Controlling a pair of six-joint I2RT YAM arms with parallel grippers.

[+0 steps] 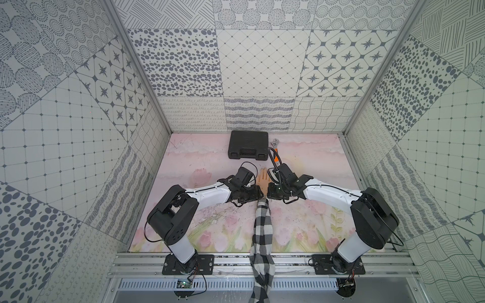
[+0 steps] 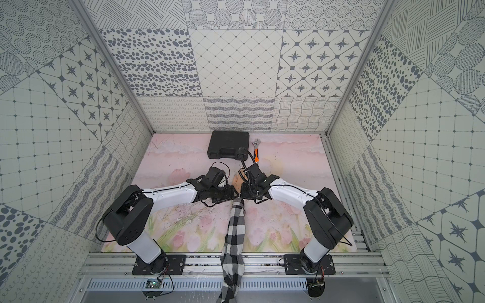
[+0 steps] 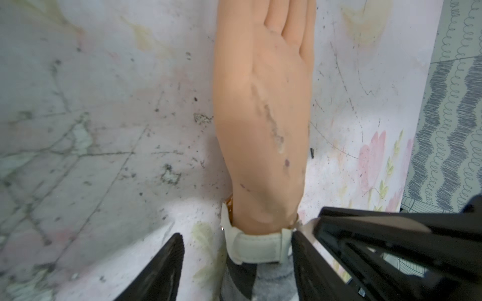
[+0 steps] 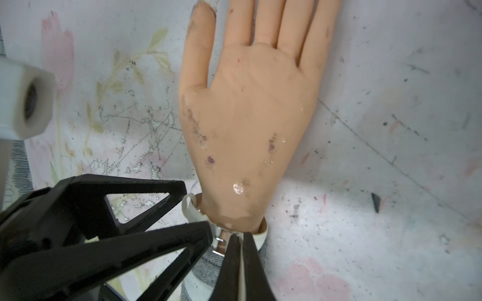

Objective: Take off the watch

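Observation:
The white watch strap (image 3: 256,245) circles the wrist of the model hand (image 4: 246,125), which wears a checked sleeve (image 1: 262,232). In the right wrist view, its metal buckle (image 4: 219,240) shows and one strap end (image 4: 193,208) curls up from the wrist. My left gripper is open, its fingers on either side of the strap, the right-hand one close against it. My right gripper is shut at the strap, beside the buckle; a thin pale line shows between its fingers, and I cannot tell whether it pinches the strap. The watch face is out of sight.
A black case (image 1: 248,145) and an orange-handled wrench (image 1: 275,150) lie beyond the hand. Both grippers are close together at the wrist. The table (image 1: 313,151) is clear to both sides.

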